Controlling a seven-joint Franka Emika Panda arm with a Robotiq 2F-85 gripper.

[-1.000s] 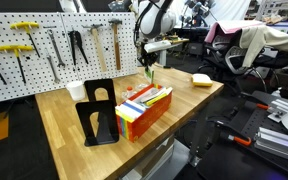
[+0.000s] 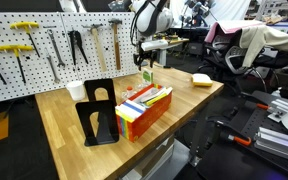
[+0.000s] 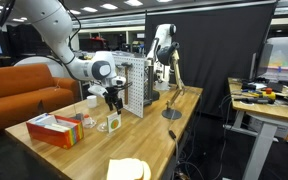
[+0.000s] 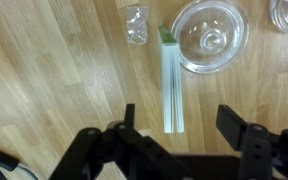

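A narrow white box with a green end (image 4: 171,80) runs between the spread fingers in the wrist view, clear of both. My gripper is open around its line, and bare table shows on either side. In exterior view 2 the white box (image 3: 114,121) stands upright on the wooden table, with the gripper (image 3: 115,108) just over it. From exterior view 1, the box (image 2: 147,75) shows small and green-white below the hand; the fingertips are too small there to read.
A clear round bowl (image 4: 209,35) sits beside the box, with a small clear packet (image 4: 137,25) on its other side. A red bin of boxes (image 2: 144,112) and a black stand (image 2: 97,112) occupy the near table. A yellowish stack (image 3: 131,170) lies apart.
The arm has moved slightly up and to the left in exterior view 1. The red bin and black stand have not moved.
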